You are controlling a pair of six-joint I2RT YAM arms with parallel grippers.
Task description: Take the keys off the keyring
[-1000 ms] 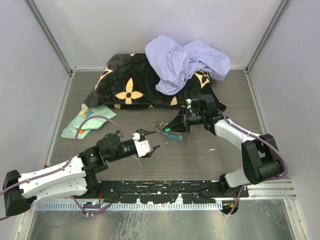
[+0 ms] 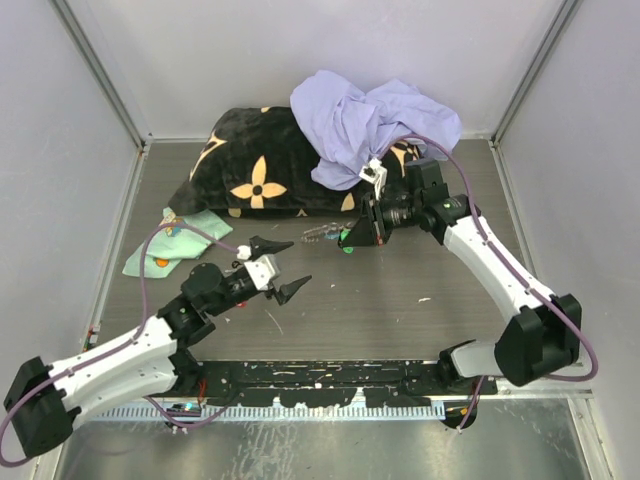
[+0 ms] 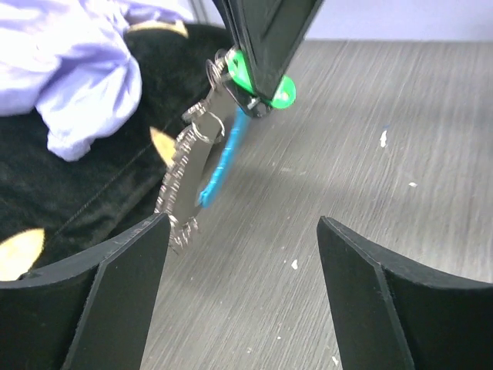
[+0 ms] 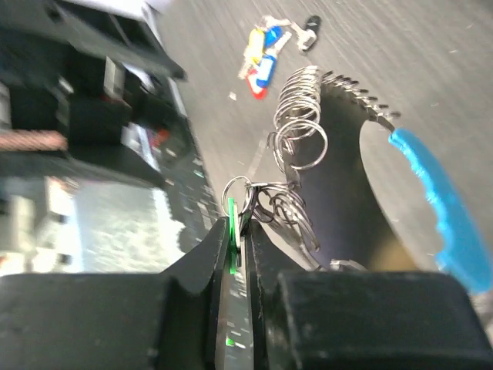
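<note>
My right gripper (image 2: pixel 352 238) is shut on the keyring's green part (image 4: pixel 233 231), with metal rings bunched at the fingertips. From it hangs the keyring (image 2: pixel 320 232), a dark curved band lined with wire rings and a blue arc-shaped piece (image 4: pixel 443 202). No key can be made out on it. To its left in the top view, my left gripper (image 2: pixel 298 266) stands open; in the left wrist view its fingers (image 3: pixel 127 277) are wide apart with nothing between them, below the keyring's free end. Keys with blue, yellow and red tags (image 4: pixel 266 65) lie on the table.
A pale green cloth bag (image 2: pixel 178 243) lies at the left. Along the back sits a black flowered cushion (image 2: pixel 235 165) with a lilac cloth (image 2: pixel 360 120) on it. The table (image 2: pixel 390 315) is bare at front right.
My right gripper has moved towards the cushion and turned the keyring. Earlier, the left gripper had come in towards it.
</note>
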